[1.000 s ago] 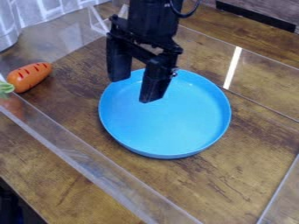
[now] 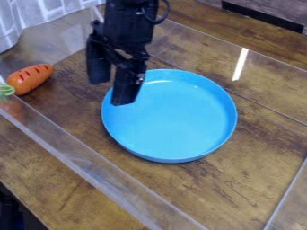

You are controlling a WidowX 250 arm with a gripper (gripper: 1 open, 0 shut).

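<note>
The dark gripper (image 2: pixel 118 75) hangs open at the upper middle, its fingers apart with nothing seen between them, over the left rim of a blue round plate (image 2: pixel 171 121). An orange toy carrot (image 2: pixel 31 77) with a green top lies on the wooden surface at the left, apart from both gripper and plate.
Clear plastic walls border the wooden surface (image 2: pixel 216 193) along the lower left and the right. A crumpled pale object (image 2: pixel 17 20) sits in the top left corner. Bare wood shows behind, right of and below the plate.
The gripper has moved left, from above the plate's back part toward its left edge, in the direction of the carrot. Plate and carrot are unmoved.
</note>
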